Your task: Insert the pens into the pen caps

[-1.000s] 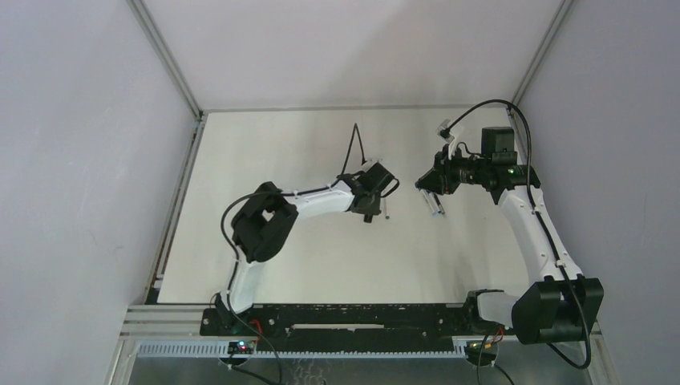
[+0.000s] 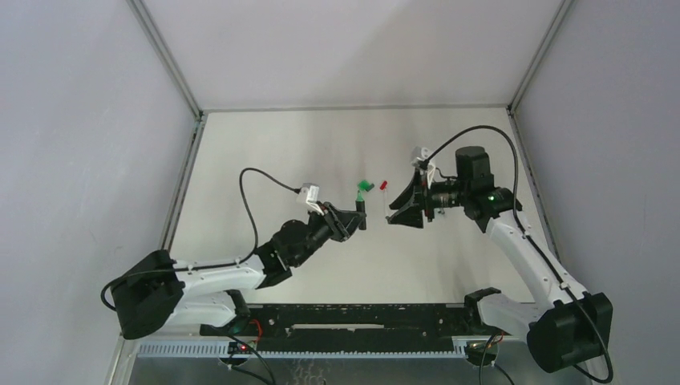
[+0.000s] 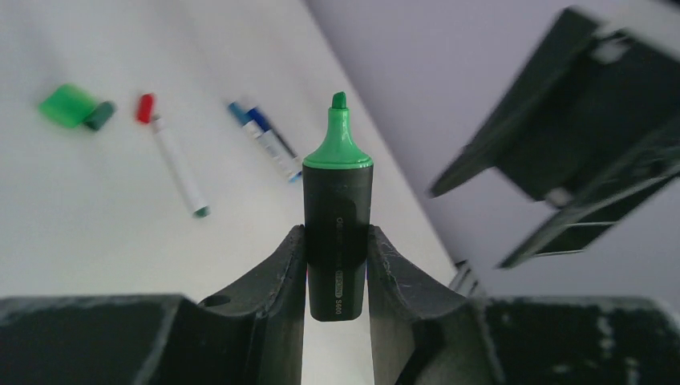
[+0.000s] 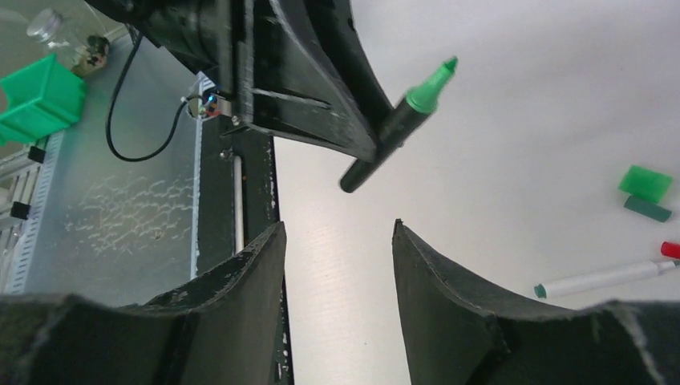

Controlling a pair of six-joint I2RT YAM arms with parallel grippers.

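A black highlighter [image 3: 339, 216] with a bare green tip stands upright between the fingers of my left gripper, which is shut on it above the table. In the right wrist view the highlighter [image 4: 389, 132] looks slanted, green tip up. Facing it from the right is my right gripper [image 2: 390, 215], open and empty; in its own view nothing lies between its fingers. On the table lie a green cap [image 4: 645, 184] with a dark green cap [image 4: 648, 208] against it, a red cap [image 4: 670, 249], and a white pen [image 4: 601, 278] in line with the red cap.
Two more pens, a light blue-ended one [image 3: 258, 132] and a dark blue-ended one [image 3: 271, 128], lie side by side on the right of the table, mostly under my right arm in the top view. The table's front middle [image 2: 377, 269] is clear.
My left gripper has drawn back left and swung round, bringing the highlighter into plain view. My right arm has moved left toward it, its fingers opening wider.
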